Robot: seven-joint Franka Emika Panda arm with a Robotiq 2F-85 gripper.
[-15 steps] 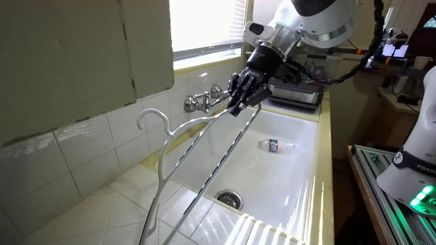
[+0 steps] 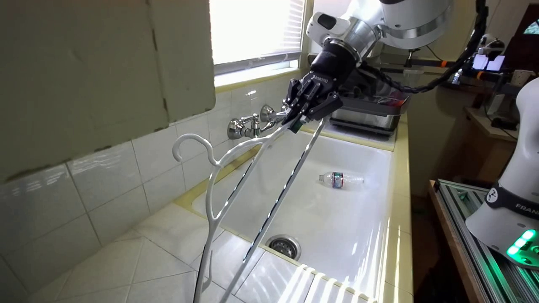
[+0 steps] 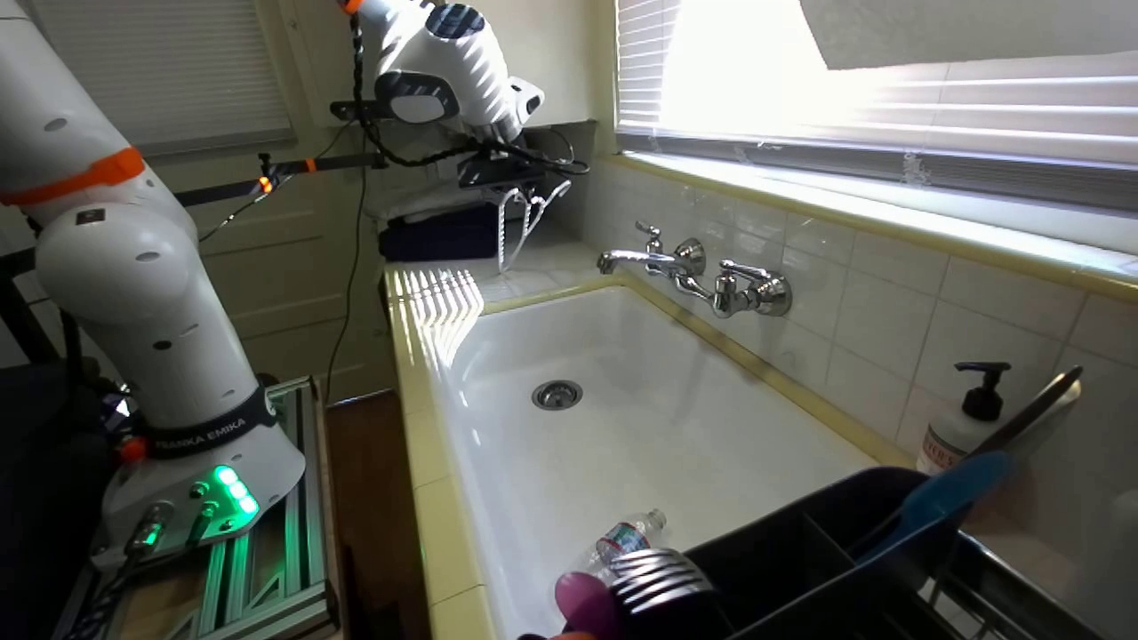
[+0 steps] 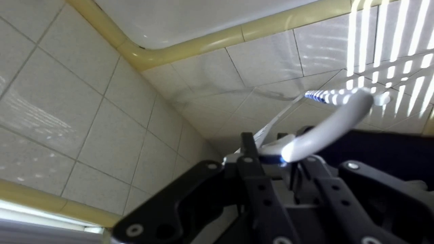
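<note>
A white hanger (image 2: 252, 143) with a curved hook hangs from my gripper (image 2: 297, 126) in exterior view 1, extending over the near tiled counter. Its long bars slant down out of that frame. In exterior view 2 the hanger (image 3: 516, 222) shows beneath the arm at the far end of the counter. Up close in the wrist view, a thick white end of the hanger (image 4: 325, 138) lies between the fingertips of my gripper, which is shut on it. Part of the gripped bar is hidden by the fingers.
Below lies the white sink (image 2: 323, 222) with a clear plastic bottle (image 2: 341, 179) in it. Along the wall is a chrome faucet (image 3: 683, 267). A dish rack (image 2: 364, 106) stands beyond the sink; dark folded cloth (image 3: 439, 235) sits on the counter.
In exterior view 1, my gripper has moved slightly up and to the right. The hanger has shifted rightward with it, its hook turning a little. The bottle has not moved.
</note>
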